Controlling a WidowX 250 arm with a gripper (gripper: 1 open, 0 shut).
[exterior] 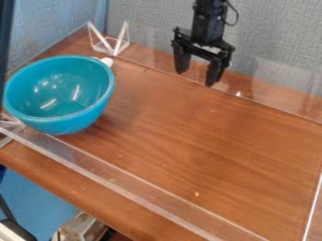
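Observation:
My black gripper (199,58) hangs at the top centre of the camera view, above the back edge of the table, its two fingers spread open with nothing visible between them. A large turquoise bowl (73,113) sits at the left of the wooden table, well to the left of and nearer than the gripper. A small white object (108,62) peeks out just behind the bowl.
A white wire-like stand (109,40) is at the back left corner. Clear low walls line the table's edges, with a grey textured wall behind. The middle and right of the table are clear.

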